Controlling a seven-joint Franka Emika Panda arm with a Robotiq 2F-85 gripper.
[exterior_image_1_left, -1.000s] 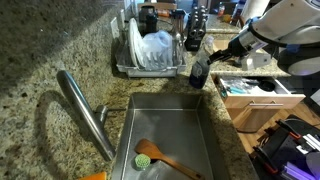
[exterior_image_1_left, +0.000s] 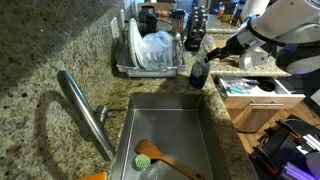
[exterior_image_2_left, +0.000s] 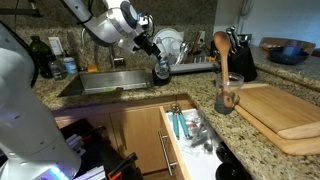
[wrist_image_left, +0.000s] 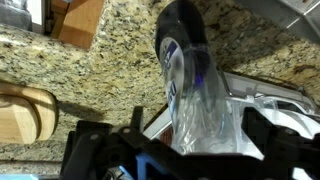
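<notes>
A clear bottle-like container with a dark lower part (exterior_image_1_left: 197, 76) stands on the counter beside the sink's far end. In exterior view 2 the same container (exterior_image_2_left: 161, 70) is upright in front of the dish rack. My gripper is open in the wrist view, its dark fingers (wrist_image_left: 110, 150) on either side of the container's clear part (wrist_image_left: 195, 100). Whether either finger touches it, I cannot tell. At the arm's end, the gripper (exterior_image_1_left: 207, 57) is small and hard to make out in exterior view 1.
A dish rack (exterior_image_1_left: 152, 68) with plates stands just behind. The sink (exterior_image_1_left: 122, 130) holds a wooden spoon (exterior_image_1_left: 172, 160) and a green scrubber (exterior_image_1_left: 142, 161). An open drawer (exterior_image_2_left: 203, 145) with utensils juts out below the counter. Cutting boards (exterior_image_2_left: 265, 108) lie farther along.
</notes>
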